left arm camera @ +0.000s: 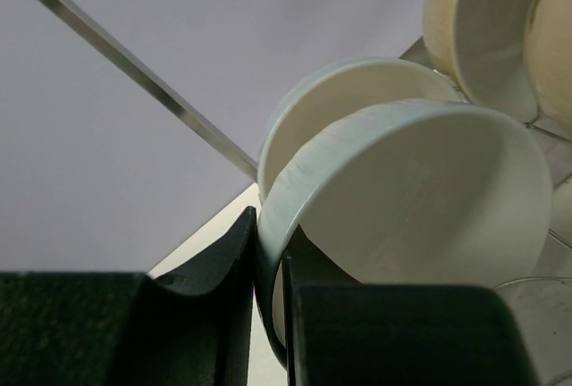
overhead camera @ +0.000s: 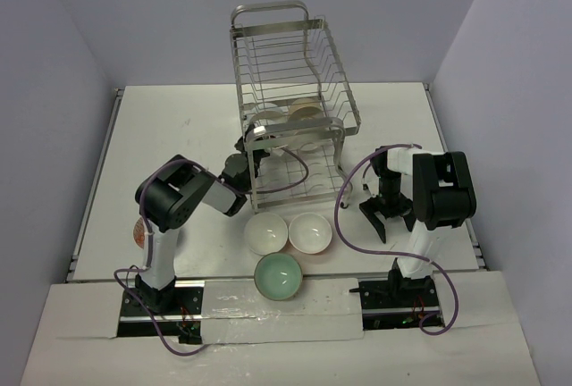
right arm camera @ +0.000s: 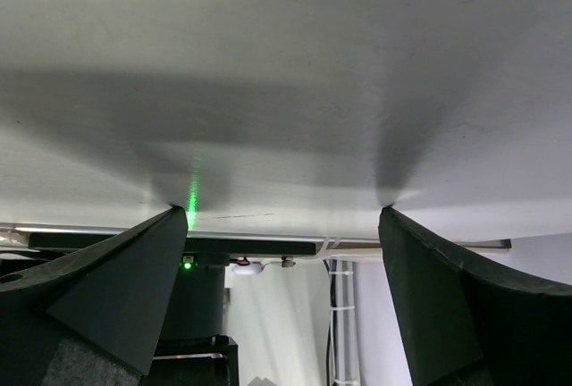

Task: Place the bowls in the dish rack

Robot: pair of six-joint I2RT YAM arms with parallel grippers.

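The two-tier metal dish rack (overhead camera: pixel 295 55) stands at the back middle, bowls inside its lower level. My left gripper (overhead camera: pixel 250 149) reaches into the rack's left side, shut on the rim of a white bowl (left arm camera: pixel 429 189); another white bowl (left arm camera: pixel 349 87) sits just behind it, with cream bowls (left arm camera: pixel 465 20) beside them. At the front lie two white bowls (overhead camera: pixel 266 234) (overhead camera: pixel 310 233) and a green bowl (overhead camera: pixel 278 276). My right gripper (overhead camera: pixel 386 216) is open and empty on the right, low over the table.
An orange object (overhead camera: pixel 141 232) lies at the left, partly behind the left arm. The table's back left is clear, as is the strip right of the rack's upper part. Walls bound the sides and back.
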